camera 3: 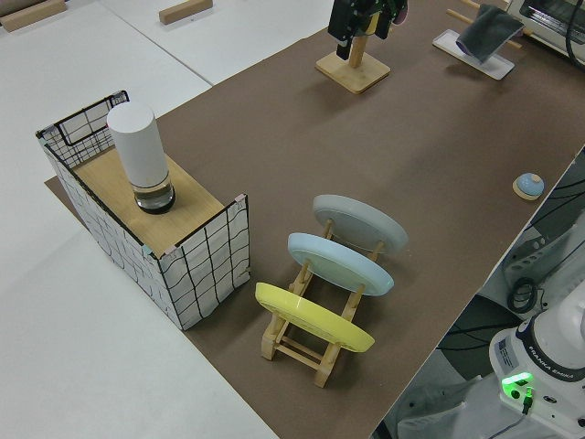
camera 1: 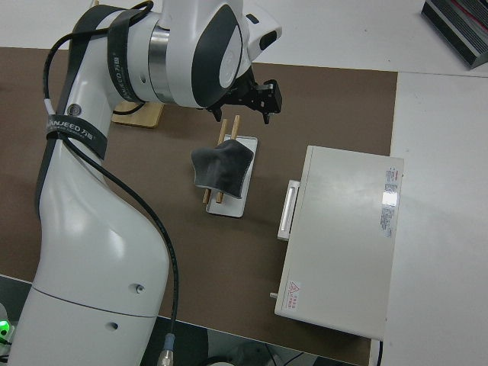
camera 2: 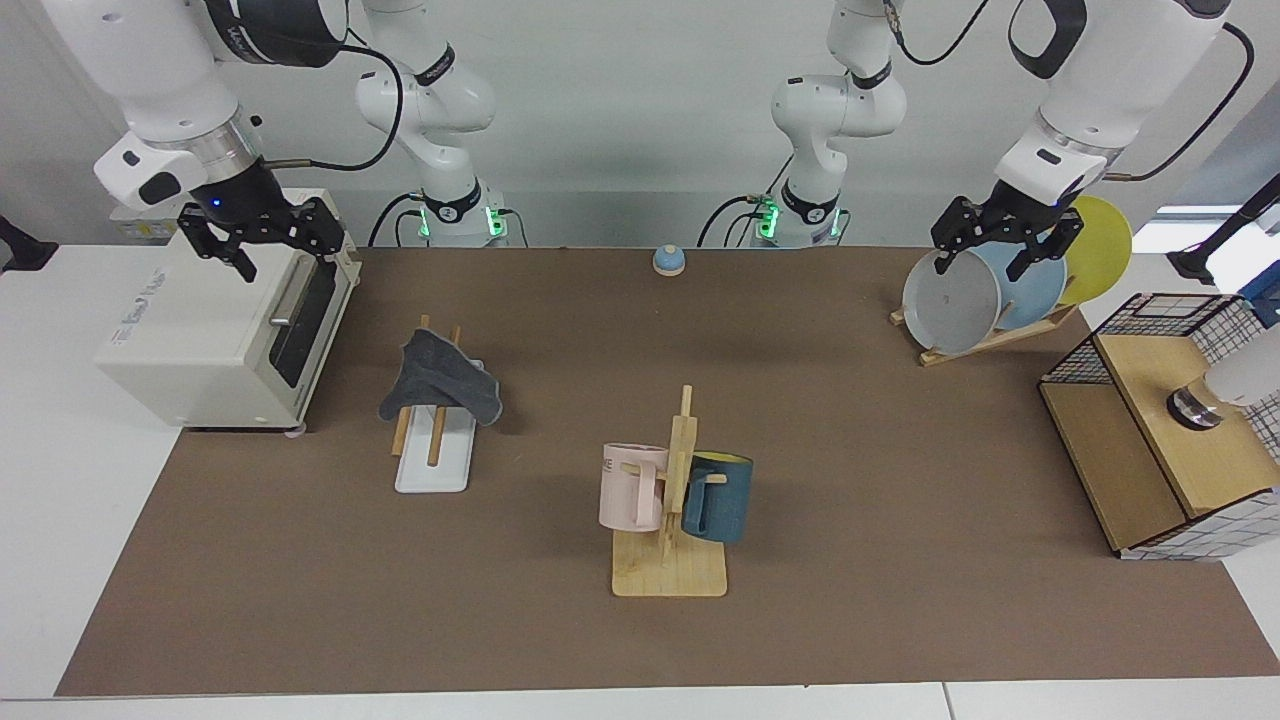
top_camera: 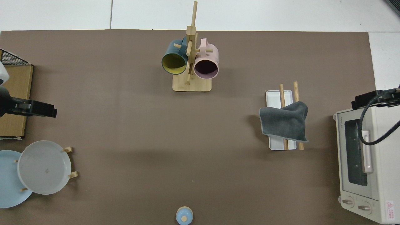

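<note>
A dark grey cloth [top_camera: 283, 122] drapes over two wooden rods of a white-based stand [top_camera: 274, 98] on the brown mat. One black gripper [top_camera: 50, 111] is at the far left in the top view, above a wooden rack, and whether it is open or shut is hard to make out. The other black gripper [camera 1: 241, 99] is high at the right, over the region of the white oven [top_camera: 356, 161]; its opening is unclear. A pink mug [top_camera: 212, 60] and a teal mug [top_camera: 170, 56] hang on a wooden tree.
Plates [top_camera: 45, 167] stand in a rack at the near left, behind them a wire-sided shelf [camera 3: 183, 210] with a white cylinder. A small blue domed object [top_camera: 184, 215] sits at the near edge. The mat's middle is clear.
</note>
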